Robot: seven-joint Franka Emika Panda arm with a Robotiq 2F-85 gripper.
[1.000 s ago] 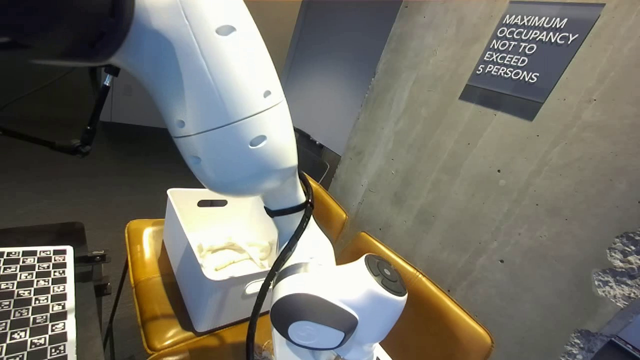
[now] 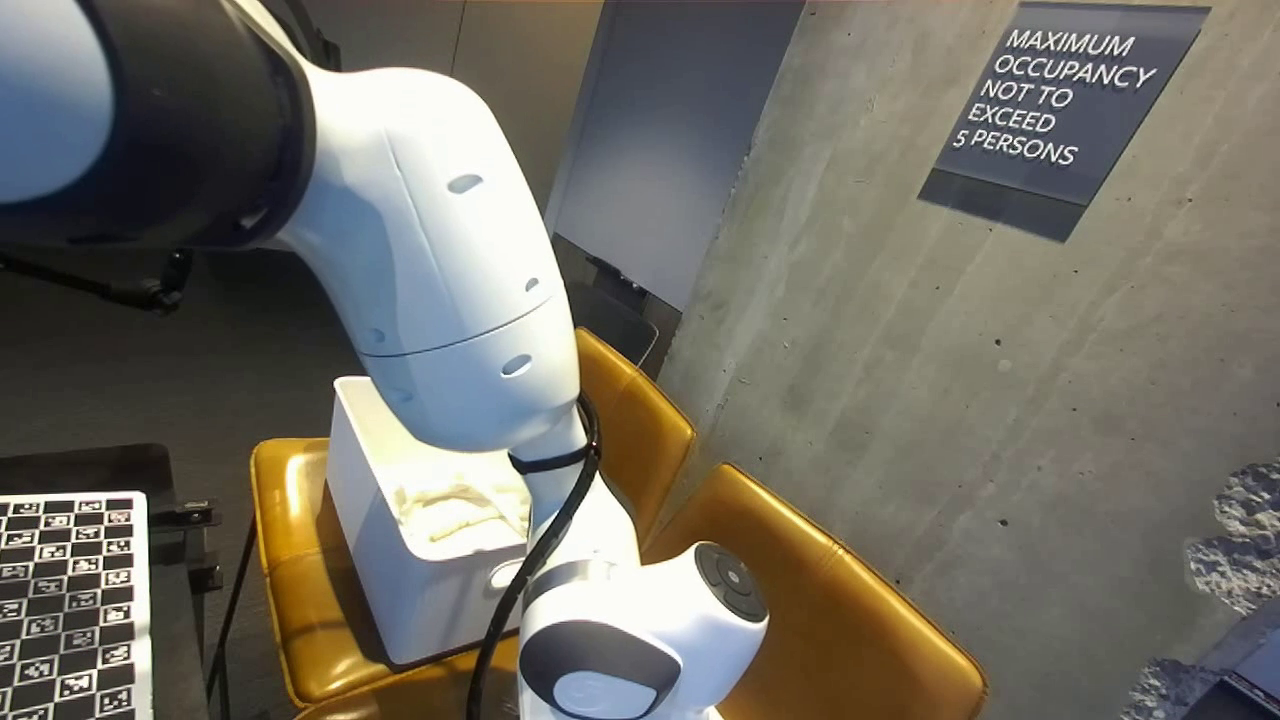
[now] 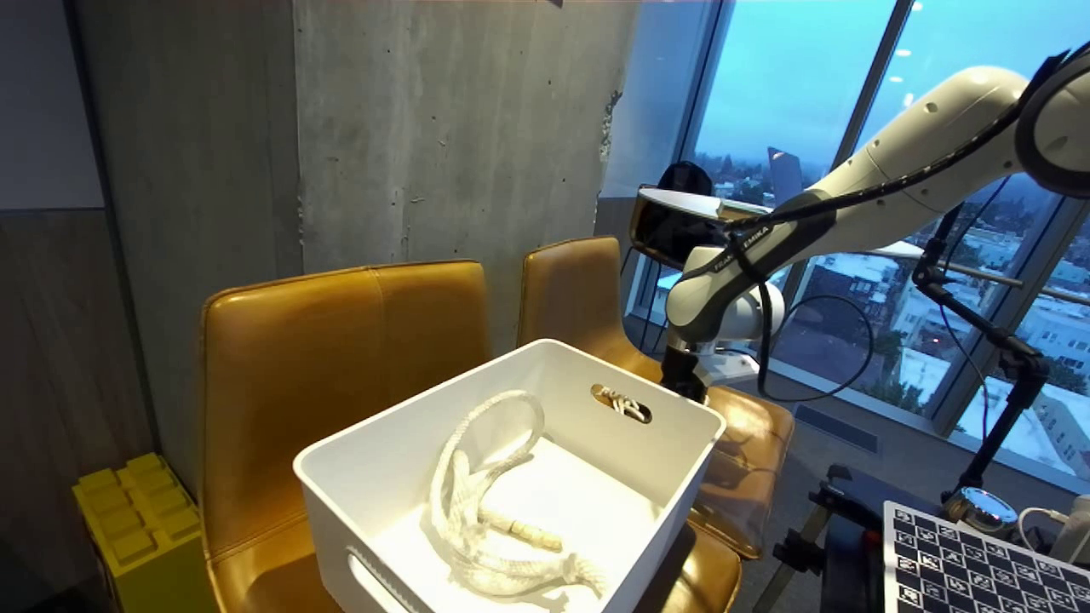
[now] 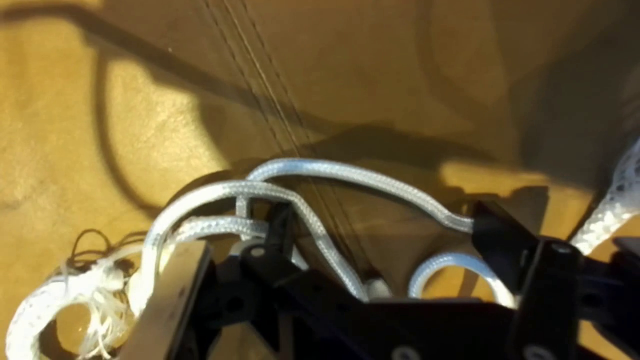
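In the wrist view my gripper stands open, low over a tan leather chair seat (image 4: 372,78). Loops of thin white braided rope (image 4: 336,170) lie around and between its fingers, with nothing clamped. One strand runs to the right finger (image 4: 501,237); whether it touches cannot be told. Frayed thick white rope (image 4: 90,294) lies at the lower left, and another thick piece (image 4: 606,213) at the right edge. Exterior view 2 has the gripper (image 3: 682,380) mostly hidden behind a white bin (image 3: 511,368). Inside that bin is more white rope (image 3: 519,531).
The bin (image 2: 360,528) stands on a neighbouring tan chair, close to the arm. Chair backs (image 2: 828,588) rise along the concrete wall (image 2: 960,360). A checkered board (image 2: 74,612) sits on the dark table at the left.
In exterior view 1 the arm has come lower, and its wrist has shifted left toward the bin. The bin's far handle hole is now covered by the arm.
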